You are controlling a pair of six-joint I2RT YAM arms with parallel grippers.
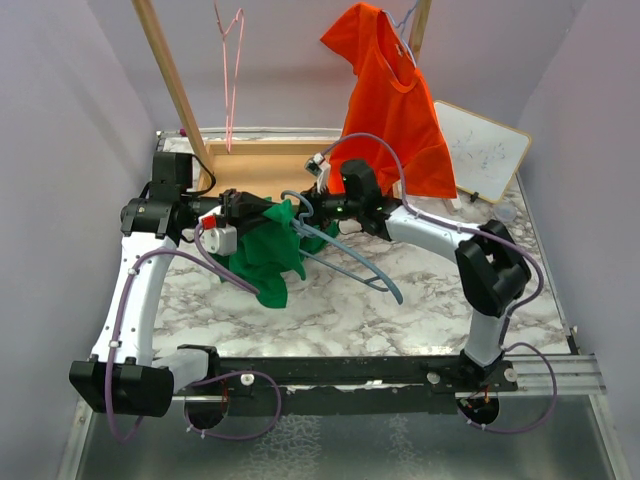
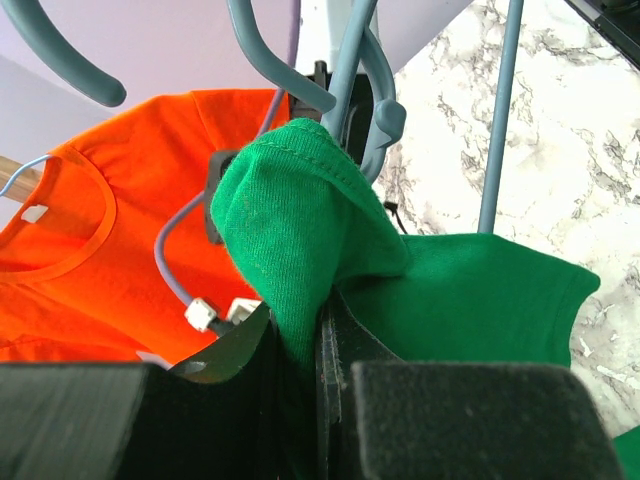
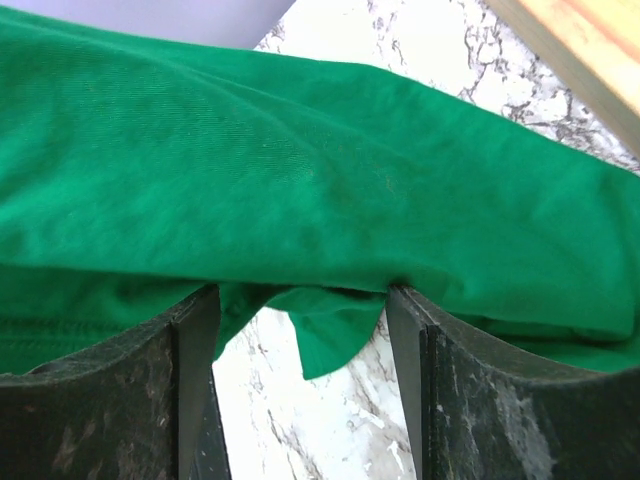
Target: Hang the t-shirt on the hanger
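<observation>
The green t-shirt (image 1: 260,260) hangs from my left gripper (image 1: 262,208), which is shut on a fold of it (image 2: 300,230). A light blue hanger (image 1: 355,262) is threaded into the shirt's top; its hook end and bars (image 2: 495,120) show just beyond the fold in the left wrist view. My right gripper (image 1: 318,205) is behind the hanger at the shirt's far side. In the right wrist view its parted fingers (image 3: 170,400) are at a green fold (image 3: 330,200), with cloth between and above them; whether they grip it is not clear.
An orange t-shirt (image 1: 385,120) hangs on the wooden rack (image 1: 165,60) at the back, beside an empty pink hanger (image 1: 231,80). A whiteboard (image 1: 480,145) and a small clear container (image 1: 505,212) are at the back right. The front of the marble table is clear.
</observation>
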